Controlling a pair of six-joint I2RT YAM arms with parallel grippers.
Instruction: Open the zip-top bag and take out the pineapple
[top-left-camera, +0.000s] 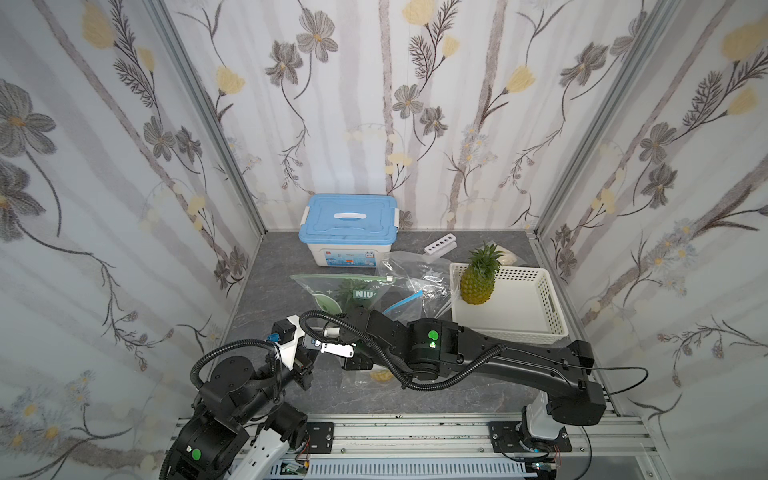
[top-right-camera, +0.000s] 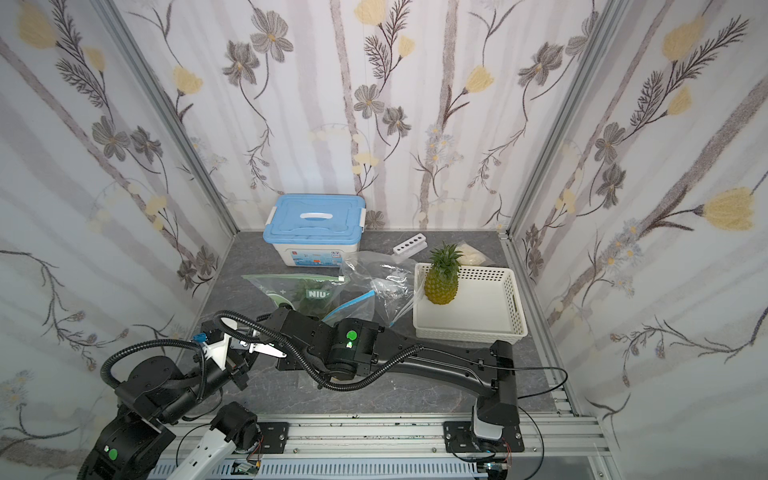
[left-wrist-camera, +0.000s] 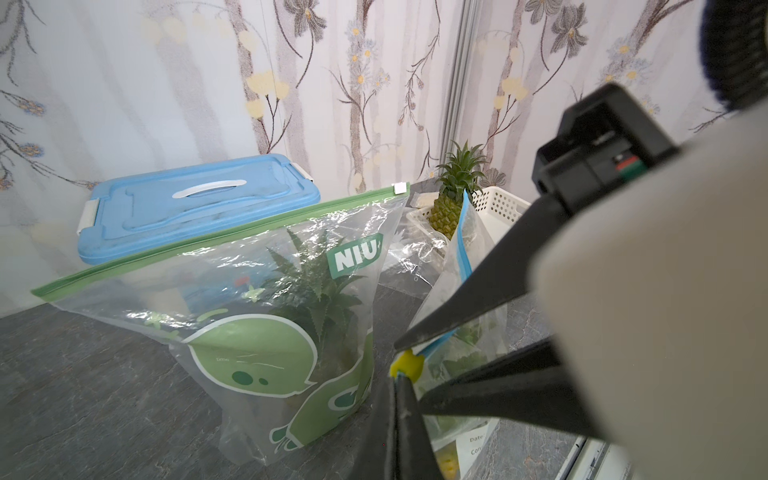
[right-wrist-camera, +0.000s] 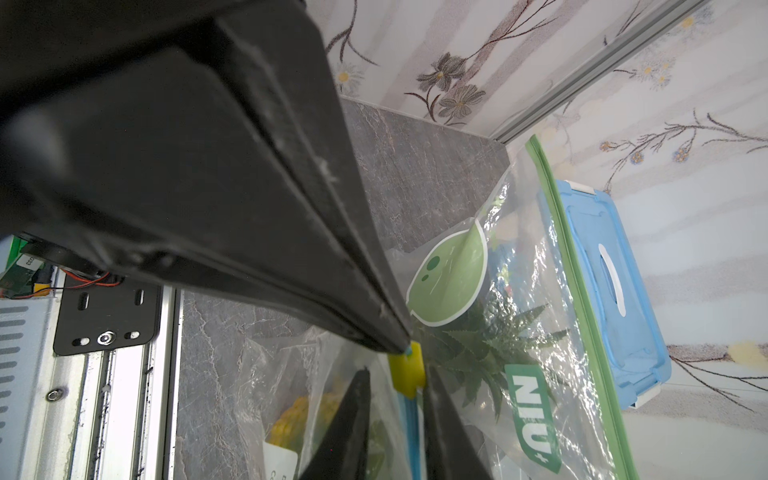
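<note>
A green-topped NIU bag (left-wrist-camera: 336, 240) with pineapple leaves inside stands mid-table. Beside it a clear bag with a blue zip (left-wrist-camera: 464, 240) and yellow slider (left-wrist-camera: 406, 364) holds something yellow and green. My left gripper is shut at the slider. My right gripper reaches across from the right with a finger at the same slider; its opening is hard to judge, as is whether it grips it. Another pineapple (top-left-camera: 477, 280) is in the white basket (top-left-camera: 552, 320).
A blue-lidded box (top-left-camera: 348, 216), a power strip (top-left-camera: 440, 244) and crumpled plastic (top-right-camera: 384, 272) are at the back. Both arms crowd the front; some bare table lies at the left.
</note>
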